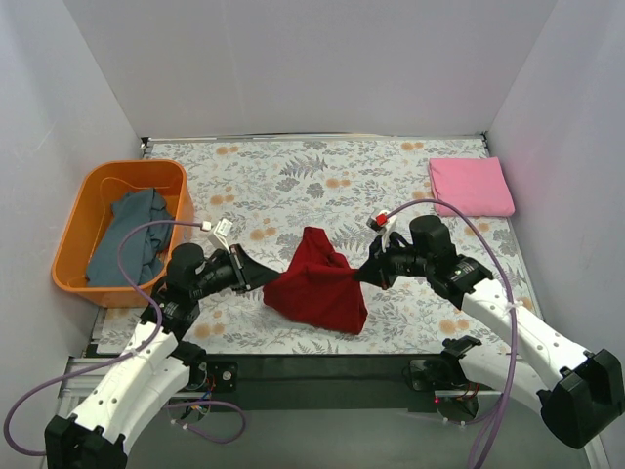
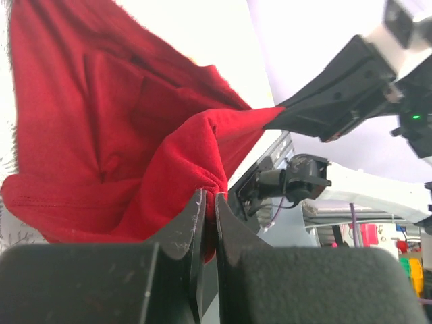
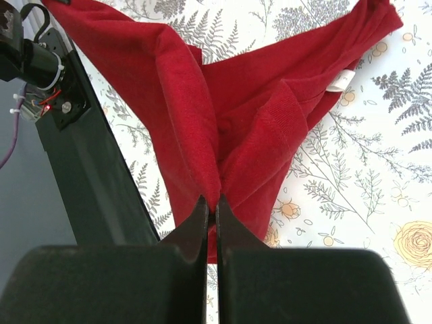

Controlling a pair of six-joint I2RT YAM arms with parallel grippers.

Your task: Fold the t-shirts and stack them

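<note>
A dark red t-shirt (image 1: 317,288) is stretched between my two grippers, part of it resting on the patterned table. My left gripper (image 1: 277,277) is shut on its left side; in the left wrist view red cloth (image 2: 196,162) runs into the closed fingertips. On the other side my right gripper (image 1: 359,276) is shut on the shirt too, a fold of cloth (image 3: 185,101) pinched at its tips in the right wrist view. A loose end of the shirt (image 3: 368,27) lies out on the table there, with a white tag (image 3: 341,80) showing.
A folded pink shirt (image 1: 471,187) lies at the back right. At the left stands an orange bin (image 1: 176,178) with dark blue-grey cloth (image 1: 134,238) inside. The table (image 1: 293,166) is otherwise clear behind the red shirt.
</note>
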